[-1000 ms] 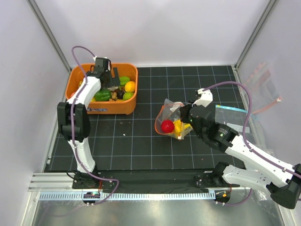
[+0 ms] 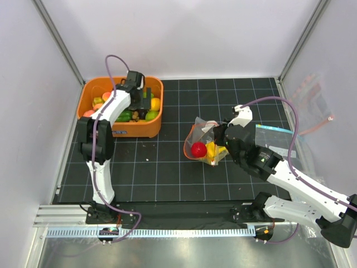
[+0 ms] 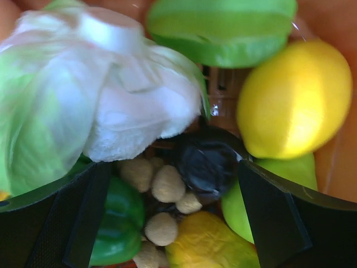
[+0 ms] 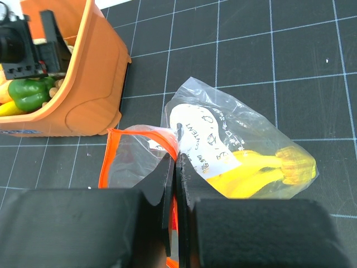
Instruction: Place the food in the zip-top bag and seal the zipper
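Note:
My left gripper hangs open inside the orange bin [image 2: 139, 128], over food: a lettuce [image 3: 44, 106], yellow lemon [image 3: 290, 100], green starfruit [image 3: 223, 28], dark avocado [image 3: 206, 156], green pepper [image 3: 120, 223] and several small round brown items [image 3: 167, 184]. My right gripper is shut on the orange-edged rim of the zip top bag [image 4: 134, 156]. Inside the bag are yellow bananas [image 4: 251, 167] and a red round item [image 2: 198, 149], with a printed white label [image 4: 195, 134] visible.
Another clear bag [image 2: 270, 134] lies flat at the right, partly behind my right arm. Bare tiled mat lies between bin and bag and in front of the bin.
My left gripper has moved rightward within the bin, towards the lemon side. The right arm and the bag look unchanged.

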